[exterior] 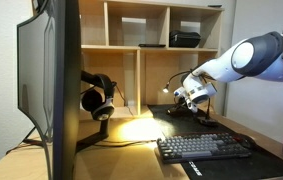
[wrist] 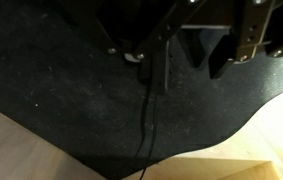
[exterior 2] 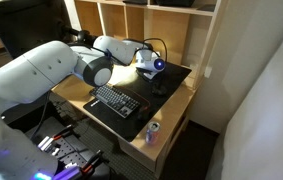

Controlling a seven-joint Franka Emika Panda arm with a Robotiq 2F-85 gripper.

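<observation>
My gripper hangs over the dark desk mat (wrist: 71,100), its black fingers (wrist: 159,68) apart in the wrist view. A thin black cable (wrist: 144,125) runs down the mat from beside one finger; whether it touches the finger cannot be told. In exterior view 1 the arm (exterior: 243,62) reaches in from the right, and its wrist end (exterior: 196,88) is low over the back of the mat near the shelf. Dark parts around the fingertips blend together, and anything small between them is hidden. Exterior view 2 shows the arm (exterior 2: 106,52) stretched across the desk.
A grey keyboard (exterior: 203,147) lies at the mat's front. Headphones (exterior: 101,102) hang left of the lit desk patch (exterior: 141,129). The monitor (exterior: 49,90) blocks the left side. A can (exterior 2: 152,132) stands near the desk's edge. A black case (exterior: 184,40) sits on the shelf.
</observation>
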